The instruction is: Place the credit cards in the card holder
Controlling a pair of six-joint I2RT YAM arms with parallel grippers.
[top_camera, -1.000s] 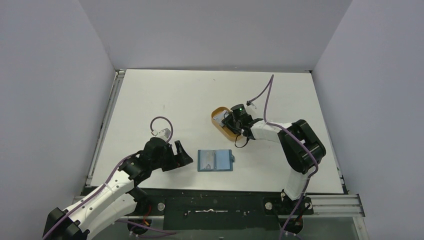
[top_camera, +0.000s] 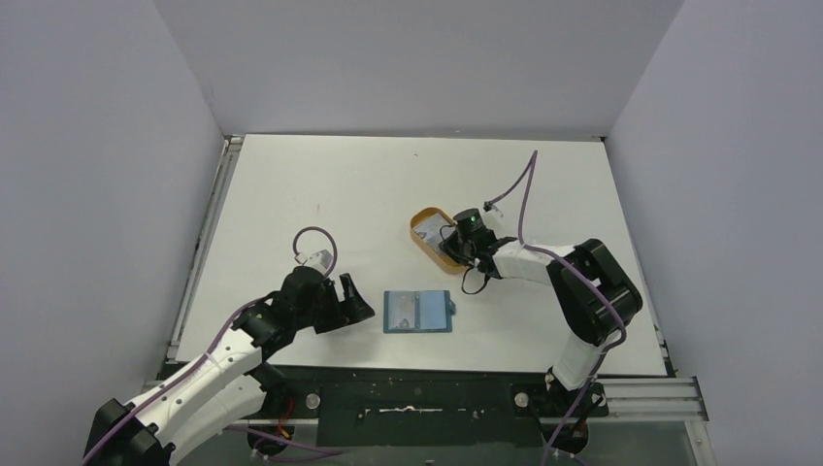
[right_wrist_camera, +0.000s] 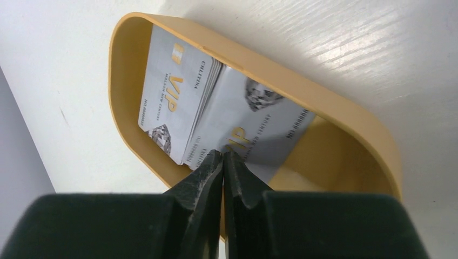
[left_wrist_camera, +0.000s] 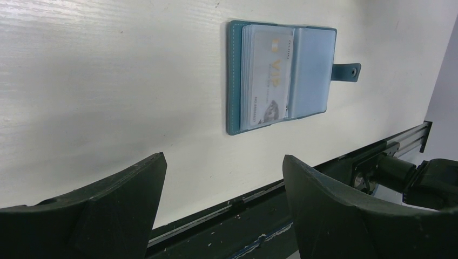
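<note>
The blue card holder (left_wrist_camera: pixel 233 81) lies open on the table, a VIP card (left_wrist_camera: pixel 270 75) in its left clear sleeve. Wide apart, the fingers of my left gripper are open and empty, to the holder's left in the top view. White VIP cards lie in an orange-brown tray (right_wrist_camera: pixel 372 140): a small stack (right_wrist_camera: pixel 172 89) at one end, and another card (right_wrist_camera: pixel 243 116) beside it, partly covered by my right gripper. This gripper is shut, its tips together over that card; nothing clearly shows between them.
The holder's strap (left_wrist_camera: pixel 347 72) sticks out to its right. Tray walls surround the right fingertips. Bare table (top_camera: pixel 320 184) stretches left of the tray, and the dark front edge runs close below the holder.
My right gripper has shifted slightly to the right and toward the front over the tray, uncovering more of the cards. The left arm and the holder have stayed still.
</note>
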